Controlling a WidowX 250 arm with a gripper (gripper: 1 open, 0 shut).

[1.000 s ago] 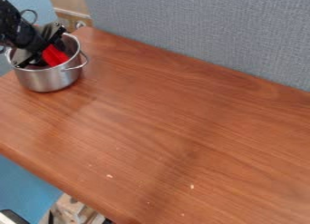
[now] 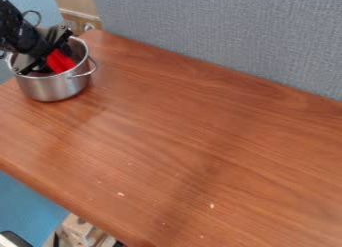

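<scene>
A steel pot with side handles stands at the left back corner of the wooden table. Inside it lies a red object. My black gripper reaches into the pot from the upper left, at the red object; its fingers are dark and crowded against the pot's contents, so whether they are open or shut is unclear.
A grey padded wall runs along the table's back. Most of the tabletop to the right and front is clear. Some clutter shows beyond the table's edge at lower left.
</scene>
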